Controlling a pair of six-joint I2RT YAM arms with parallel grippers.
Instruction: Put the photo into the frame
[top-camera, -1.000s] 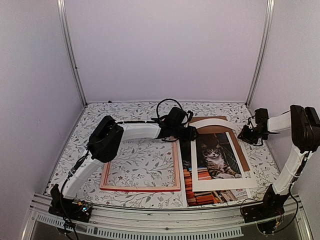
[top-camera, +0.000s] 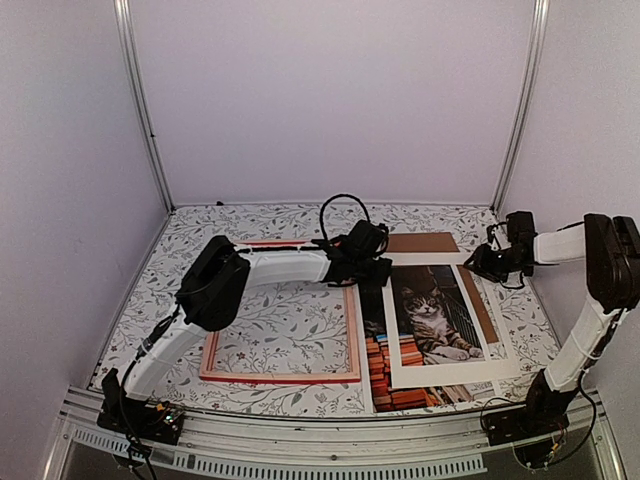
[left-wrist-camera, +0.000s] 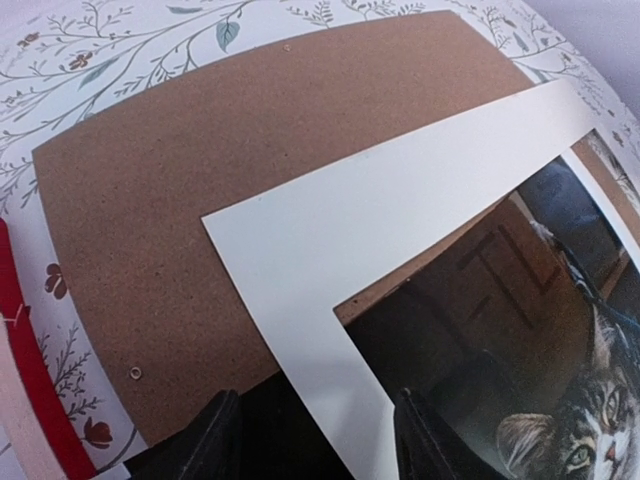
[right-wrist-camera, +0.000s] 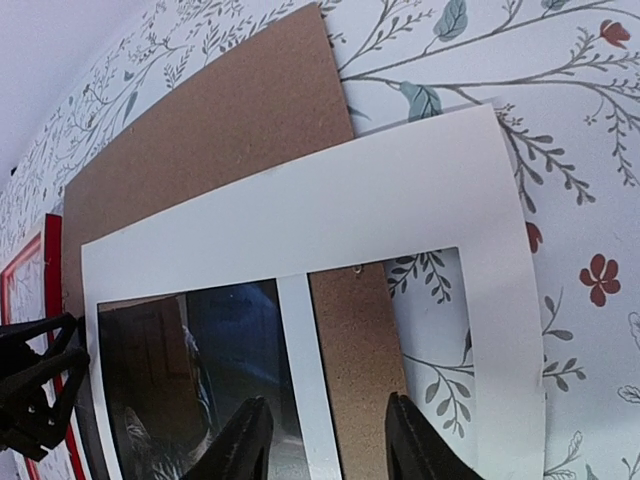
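Note:
A white mat (top-camera: 440, 375) lies over a brown backing board (top-camera: 420, 242) and a dark photo of a cat with orange stacks (top-camera: 376, 380). The empty red-edged frame (top-camera: 354, 350) lies left of them. My left gripper is over the mat's upper left corner, part open, with the mat's strip visible beneath between its fingers, apparently not held. My right gripper stands part open over the right side of the photo and board, nothing visibly held.
The patterned table (top-camera: 170, 260) is enclosed by pale walls. Bare table shows at the back and far left.
The mat has shifted slightly right, and its upper edge, bowed up earlier, now lies flatter. Both grippers have moved slightly.

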